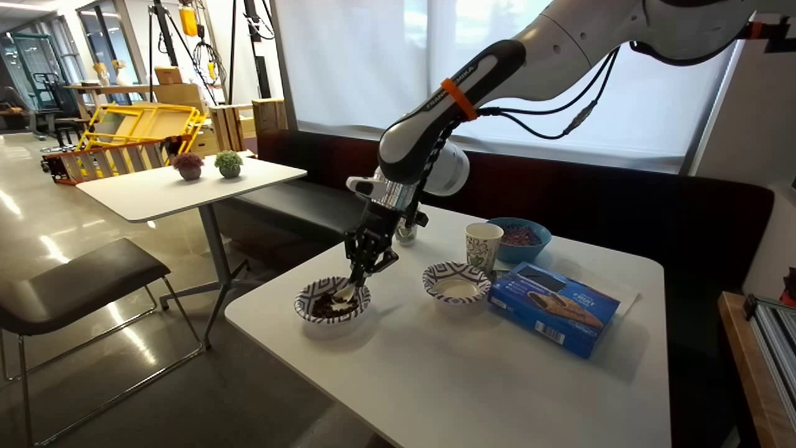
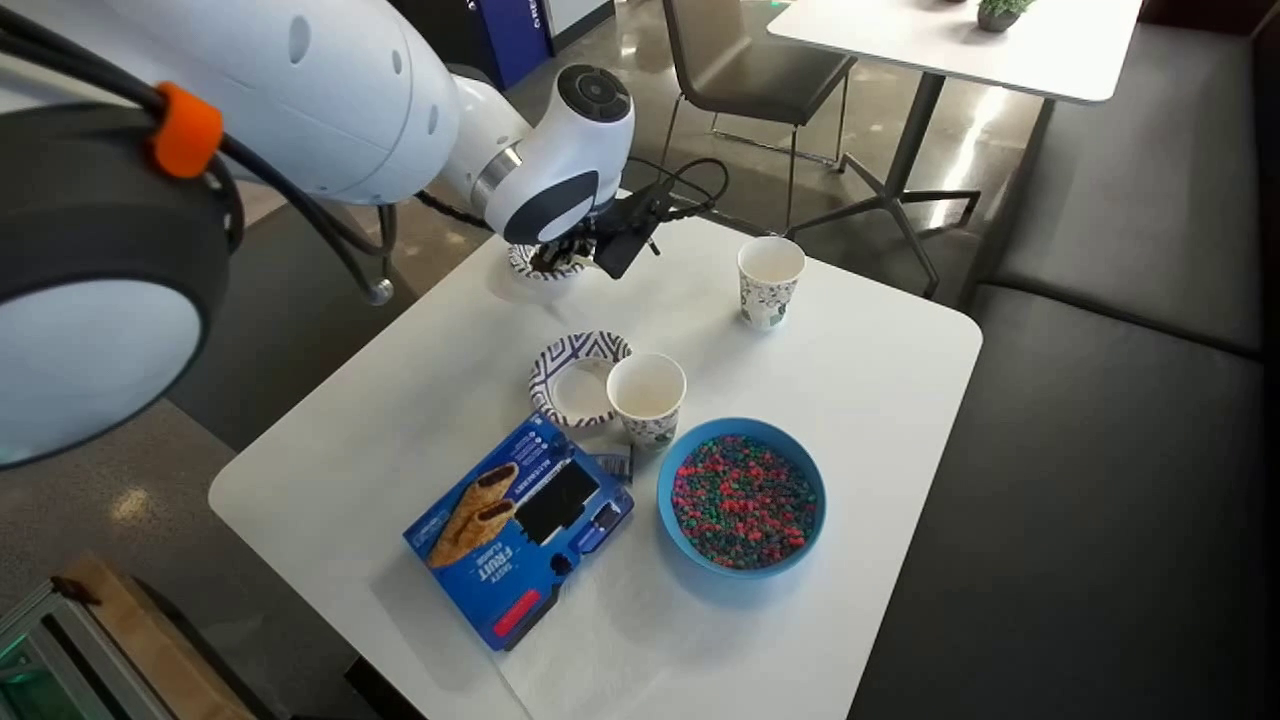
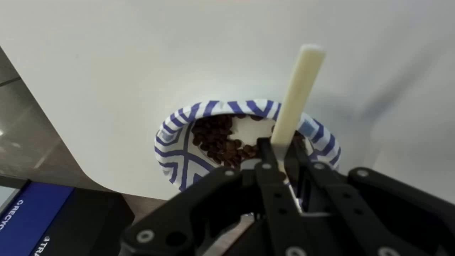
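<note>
A paper bowl with a blue-and-white pattern (image 3: 172, 164) stands near the table's corner, with small brown pieces (image 3: 219, 140) like cereal or chips inside. My gripper is over the bowl, shut on a pale, flat-handled utensil (image 3: 298, 91), perhaps a spoon. Its handle sticks up past the fingers at a slant; the lower end is mostly hidden by my fingers. In exterior view 1 the gripper (image 1: 359, 277) leans in from above the bowl's right side. Exterior view 2 shows only part of this bowl behind the wrist.
A second patterned bowl (image 1: 456, 297) stands to the right, beside a paper cup (image 1: 483, 246). Behind are a blue bowl of coloured bits (image 2: 746, 564) and another cup (image 2: 768, 288). A blue snack box (image 1: 553, 306) lies nearby. The table's front stretch is clear.
</note>
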